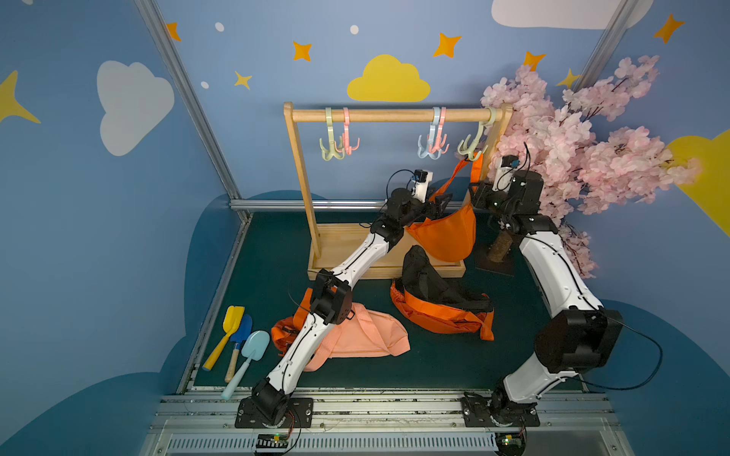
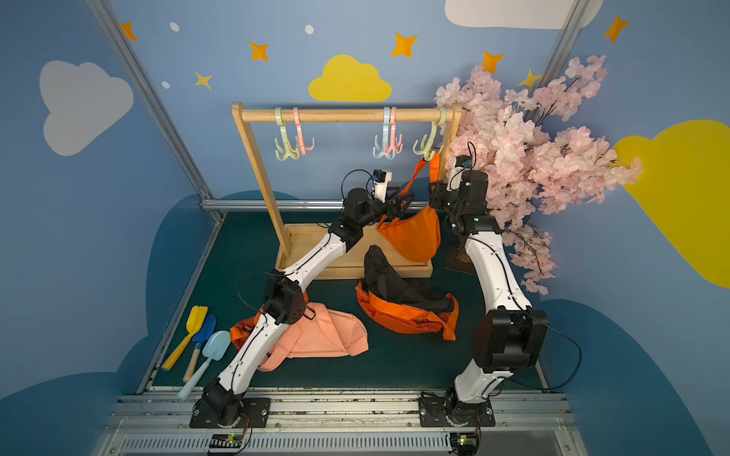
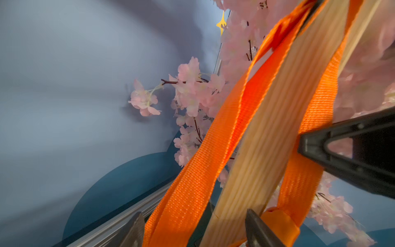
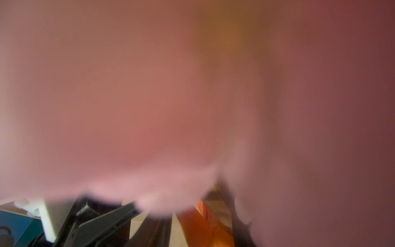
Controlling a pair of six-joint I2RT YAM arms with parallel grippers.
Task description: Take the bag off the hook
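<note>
An orange bag [image 1: 447,234] hangs by its strap from the rightmost green hook [image 1: 473,144] on the wooden rack. At the left side of its strap stands my left gripper [image 1: 441,203], open. In the left wrist view the orange strap [image 3: 195,177] passes across the gap between my fingers, with no visible grip on it. My right gripper [image 1: 477,191] is at the strap's right side, its finger against or very near that strand in the left wrist view. Blurred petals cover most of the right wrist view; low in it, orange strap [image 4: 197,228] shows between parted dark fingers.
Pink blossom branches [image 1: 562,144] crowd my right gripper. The rack's right post [image 3: 263,123] stands just behind the strap. On the table lie an orange and black bag [image 1: 445,311], a pink bag [image 1: 372,334] and toy shovels [image 1: 256,345]. Other hooks hang empty.
</note>
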